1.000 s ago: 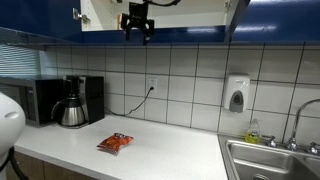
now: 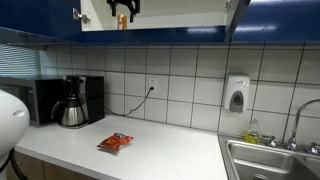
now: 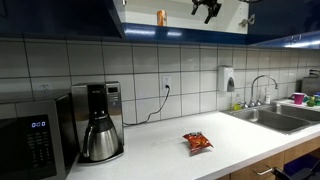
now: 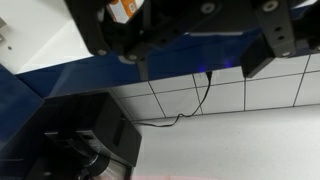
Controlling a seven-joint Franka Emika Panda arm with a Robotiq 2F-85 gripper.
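An orange-and-white item [image 2: 121,22] stands on the shelf of the open overhead cabinet [image 2: 180,30]. It shows as an orange upright shape [image 3: 161,18] in exterior view 2, and its lower part [image 4: 123,10] is at the top of the wrist view, partly hidden by the gripper body. My gripper is open, its dark fingers [image 4: 262,58] spread wide with nothing between them. It hangs high by the cabinet opening, near the item; in exterior view 2 the gripper [image 3: 210,12] appears to the item's right.
Below, a red packet [image 2: 115,143] lies on the white counter [image 2: 175,150]. A coffee maker [image 3: 100,125] and microwave [image 3: 35,135] stand left; the sink [image 2: 265,160] is right. The cabinet's blue lower edge [image 3: 230,40] runs close beneath the gripper.
In exterior view 1 my gripper has risen and shifted left toward the orange-and-white item. The item shows more clearly now. Packet and counter objects have not moved.
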